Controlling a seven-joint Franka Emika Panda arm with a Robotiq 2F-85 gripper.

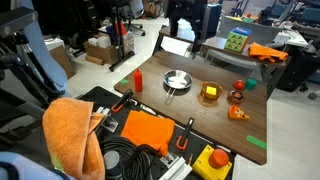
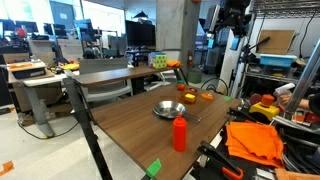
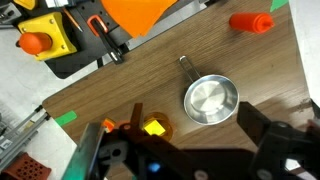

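My gripper is open, and nothing shows between its dark fingers. From exterior view 1 it hangs at the top, high above the far side of the wooden table (image 1: 205,122). A silver pan (image 3: 211,99) rests on the table below it, handle pointing toward the table's front edge. Right of the pan in exterior view 1 is a yellow block (image 1: 210,90) in a round amber-brown dish (image 1: 207,98). A red bottle (image 2: 179,133) stands upright near the left end. Small red things (image 1: 236,96) and an orange-red piece (image 1: 238,113) lie to the right.
Along the front edge sit black clamps (image 1: 185,134), an orange cloth (image 1: 148,130) and a yellow box with a red button (image 1: 212,161). A raised wooden shelf (image 2: 115,74) stands behind, with a green-yellow box (image 1: 237,40) on it. Bare wood lies in front of the dish.
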